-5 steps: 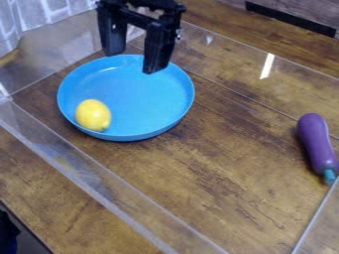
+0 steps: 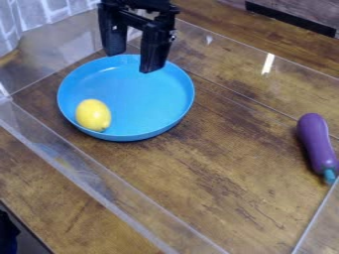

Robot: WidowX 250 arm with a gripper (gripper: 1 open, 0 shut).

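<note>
A blue round plate (image 2: 146, 104) rests on the wooden table, holding a yellow lemon-like object (image 2: 93, 115) on its left side. The black gripper (image 2: 134, 62) hangs above the back half of the plate, its two dark fingers spread apart on either side. I see nothing held between them. A purple eggplant-like object (image 2: 316, 144) with a teal tip lies at the right edge.
Clear plastic panels (image 2: 73, 179) border the table at the left and lower left, with another at the lower right. The wooden table (image 2: 225, 179) is bare between the plate and the purple object.
The gripper has shifted slightly to the left in the view over the last second. The plate and both objects have stayed in place.
</note>
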